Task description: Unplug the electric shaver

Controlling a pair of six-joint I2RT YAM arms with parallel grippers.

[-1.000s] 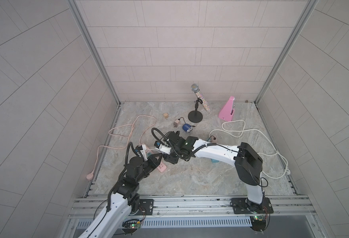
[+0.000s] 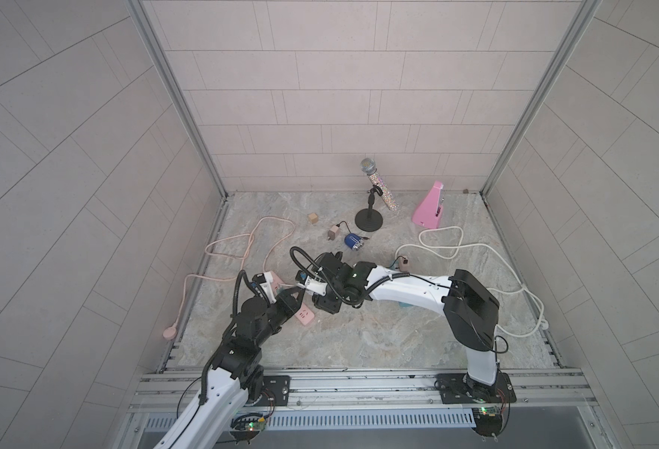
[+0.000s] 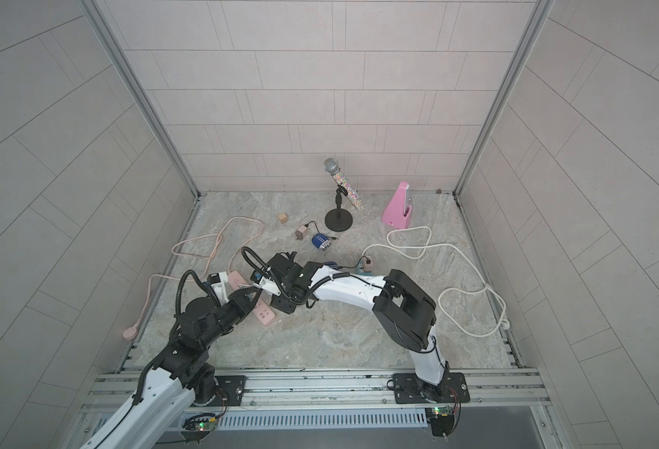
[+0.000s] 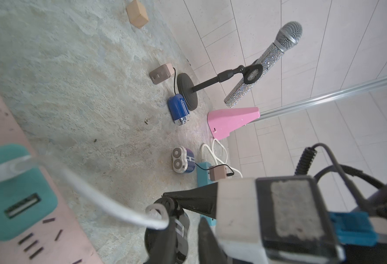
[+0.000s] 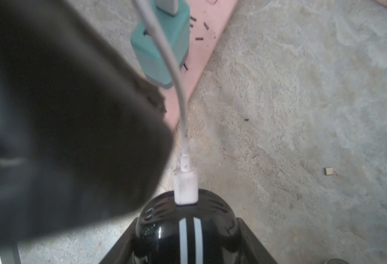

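Observation:
A black shaver (image 5: 186,233), with a white cable plug (image 5: 185,187) at its top, is between the fingers of my right gripper in the right wrist view. The cable runs to a teal charger (image 5: 158,52) on the pink power strip (image 5: 208,39). My left gripper (image 2: 293,298) is beside the right one at the strip; in the right wrist view its dark blurred body fills the left side. In the left wrist view its fingertips are blurred at the bottom, near the shaver; I cannot tell their state.
A blue-silver shaver (image 4: 182,159), a blue shaver (image 4: 178,107), a microphone on a stand (image 2: 368,220), a pink metronome (image 2: 426,209) and a small wooden block (image 2: 313,217) stand behind. White and pink cords loop at the sides. The front middle floor is clear.
The left arm has barely moved.

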